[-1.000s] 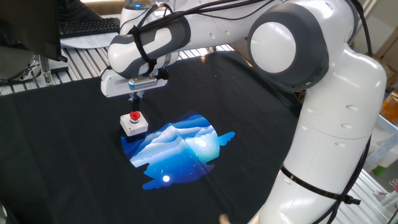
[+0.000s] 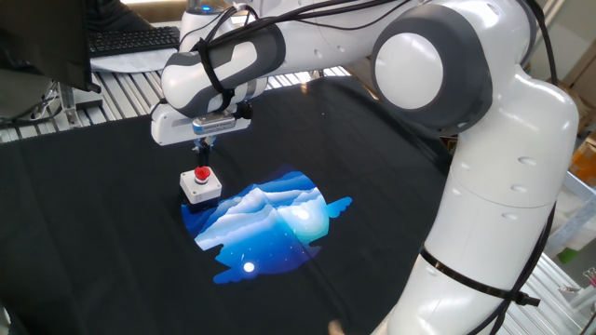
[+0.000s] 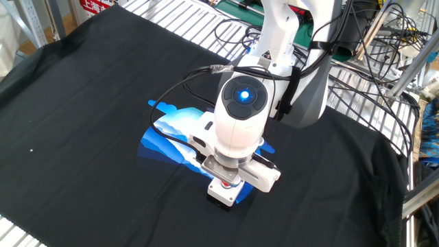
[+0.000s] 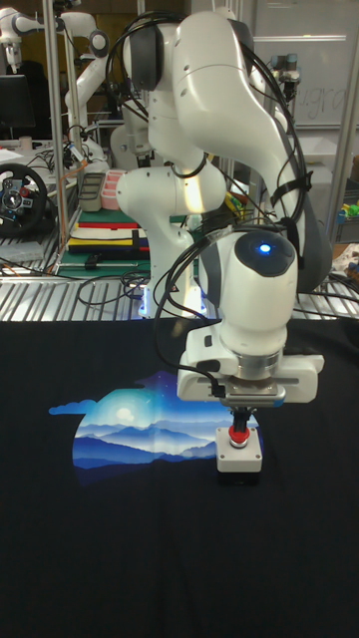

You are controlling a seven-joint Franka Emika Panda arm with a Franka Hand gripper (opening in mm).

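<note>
A white box with a red push button (image 2: 201,175) on top stands on the black cloth, at the edge of a blue printed mountain picture. My gripper (image 2: 202,163) points straight down over the button, its dark fingers close together as one narrow column. From the front, the fingertips (image 4: 241,422) come down to the red button (image 4: 239,436) and appear to touch it; how far it is pressed cannot be told. In the top-down view the hand covers the fingers, and only part of the white box (image 3: 225,192) shows below it.
The blue picture (image 4: 138,424) lies flat beside the box. Around them the black cloth (image 3: 82,144) is wide and clear. A keyboard (image 2: 133,41) and a monitor (image 2: 42,42) stand beyond the cloth's edge. Cables hang along the arm.
</note>
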